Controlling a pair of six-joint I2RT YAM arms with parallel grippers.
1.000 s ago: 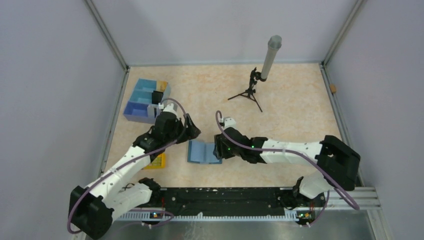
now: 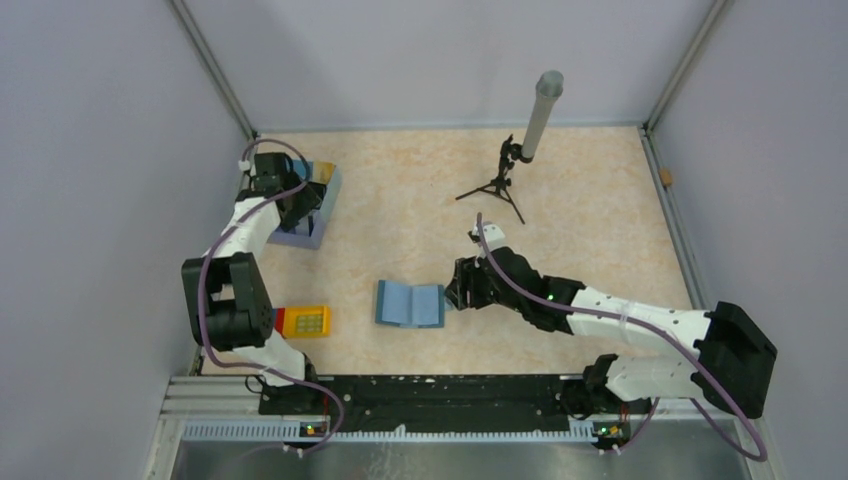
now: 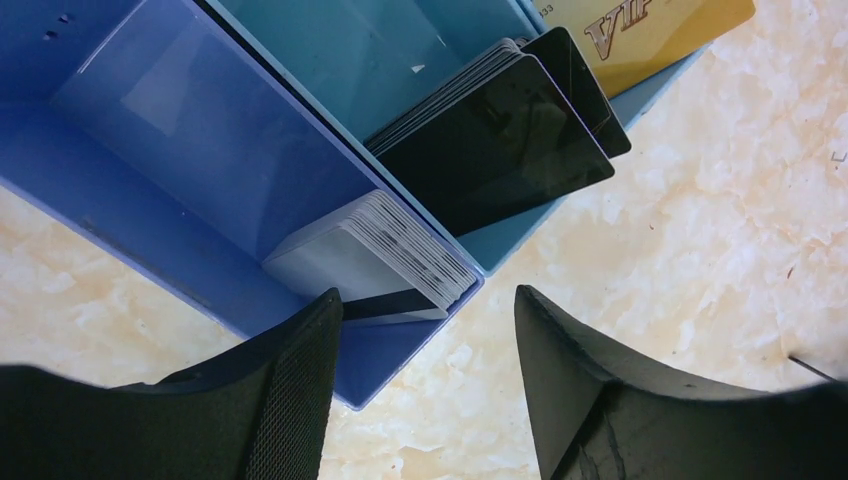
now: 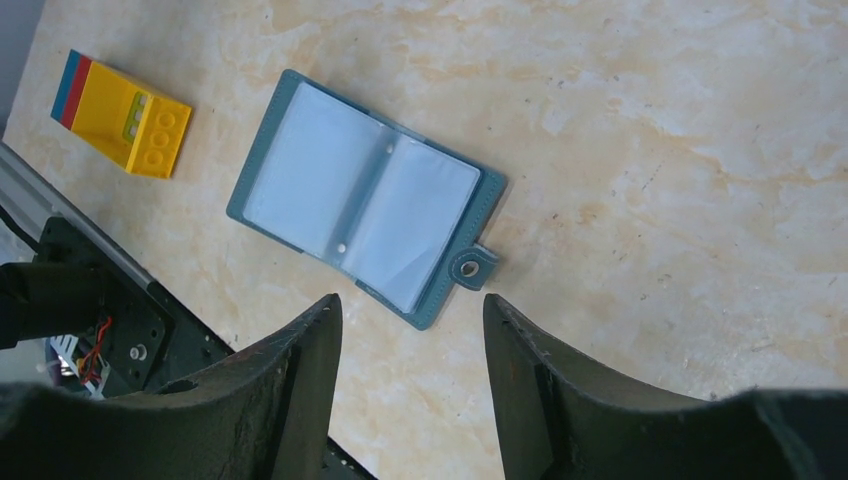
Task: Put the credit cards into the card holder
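The card holder [image 2: 444, 306] lies spread flat near the front middle of the table, blue-grey with two pale panels and a snap tab [image 4: 473, 267] at one edge. My right gripper hovers just beside that tab, open and empty. Over the bins at the back left is my left gripper, also open, nothing between its fingers. Below it, white cards [image 3: 390, 245] stand stacked in the blue bin [image 3: 215, 300]. Black cards [image 3: 500, 140] and a gold VIP card [image 3: 640, 35] stand in the lighter blue bin [image 3: 320, 70] alongside.
A yellow box [image 2: 306, 321] sits at the front left. Toward the back right stands a small tripod [image 2: 500, 180] with a pale cylinder [image 2: 541, 115]. The table's middle and right are largely clear.
From above the holder's left side, my left arm has swung back and left to the bins. The right gripper has shifted slightly right, uncovering more of the holder.
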